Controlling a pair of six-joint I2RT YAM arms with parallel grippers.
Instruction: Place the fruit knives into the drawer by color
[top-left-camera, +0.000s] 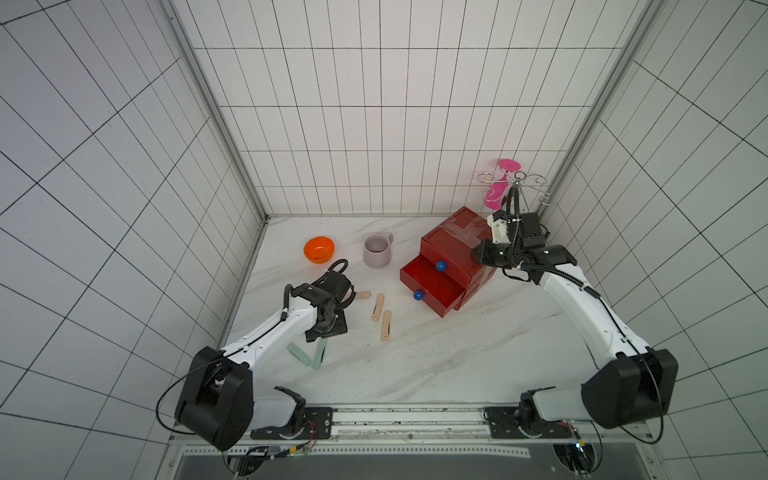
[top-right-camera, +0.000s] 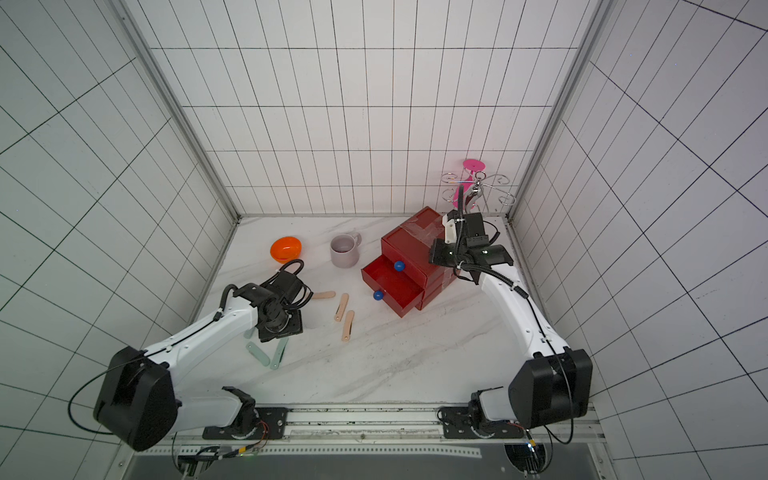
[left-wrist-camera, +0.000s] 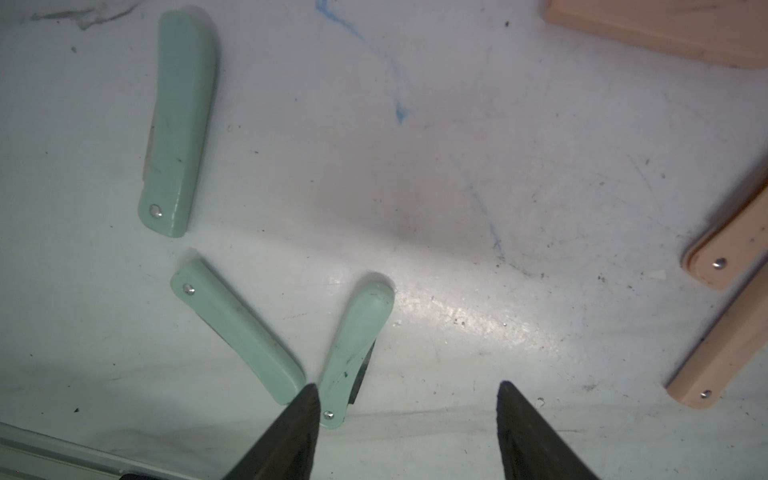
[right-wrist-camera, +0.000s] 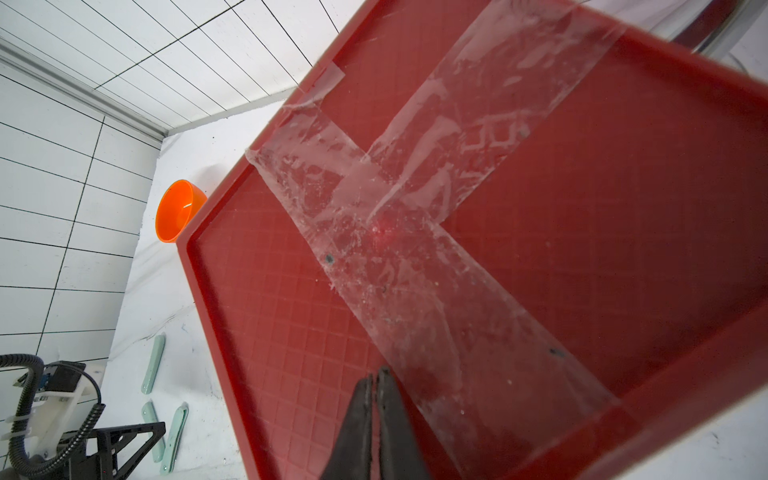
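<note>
Mint-green fruit knives (left-wrist-camera: 188, 120) and tan fruit knives (top-left-camera: 385, 325) lie on the tabletop. My left gripper hangs open above them, nothing between its fingers; in the left wrist view green ones lie left and ahead, tan ones right. The red drawer unit (top-left-camera: 453, 252) stands to the right, its lower drawer (top-left-camera: 432, 285) pulled out with no knife visible inside, blue knobs on the fronts. My right gripper is shut and empty at the unit's taped top.
An orange bowl (top-left-camera: 318, 248) and a lilac mug (top-left-camera: 377, 252) stand at the back. A metal rack with a pink item (top-left-camera: 497, 190) is behind the right arm. The front middle and right of the table are clear.
</note>
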